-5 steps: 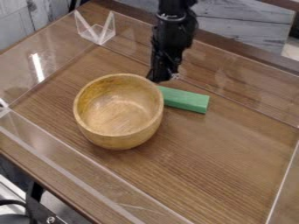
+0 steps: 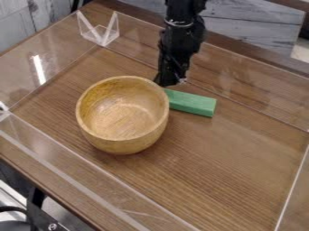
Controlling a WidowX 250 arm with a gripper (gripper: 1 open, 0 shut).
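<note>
A tan bowl (image 2: 121, 122) sits on the wooden table left of centre. A green block (image 2: 193, 104) lies just right of it, by its rim. The black gripper (image 2: 167, 74) is low at the back of the bowl, above the block's left end; it looks shut, with nothing clearly between its fingers, though the tips are small and dark.
A clear plastic piece (image 2: 99, 27) stands at the back left. A marble-patterned board runs along the back right. The front and right of the wooden table (image 2: 229, 171) are clear.
The arm and gripper have shifted very slightly; the bowl and green block look unmoved.
</note>
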